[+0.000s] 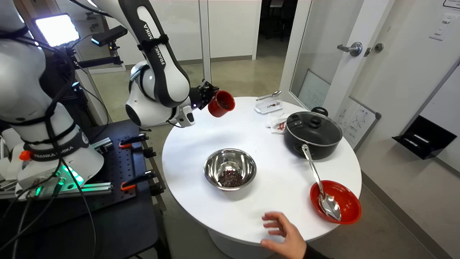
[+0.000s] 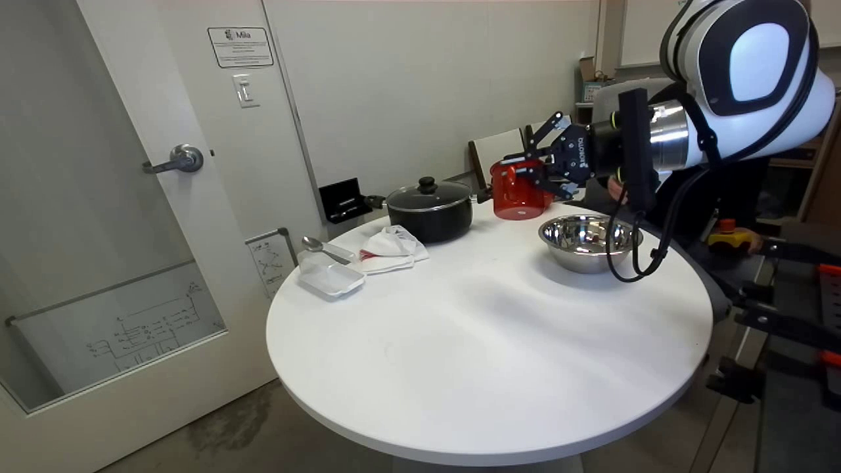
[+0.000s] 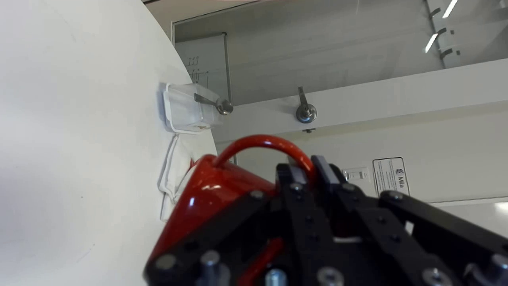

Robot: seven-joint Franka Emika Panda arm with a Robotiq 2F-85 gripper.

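A red mug [image 1: 219, 105] hangs above the back left of the white round table, and in exterior view 1 it leans with dark bits visible inside. My gripper is shut on the handle of that mug, the red loop passing between its fingers in the wrist view. The mug body [image 2: 516, 193] is clear of the tabletop in exterior view 2. Apart from the mug, a steel bowl [image 1: 229, 156] stands on the table with dark brown bits in its bottom.
A black lidded pot [image 1: 313, 134] stands at the right. Near the front right, a red bowl [image 1: 350, 203] holds a large spoon. A clear plastic container [image 2: 329, 276] and a white cloth [image 2: 394, 251] lie near the table's edge. A person's hand [image 1: 282, 237] reaches over the front edge.
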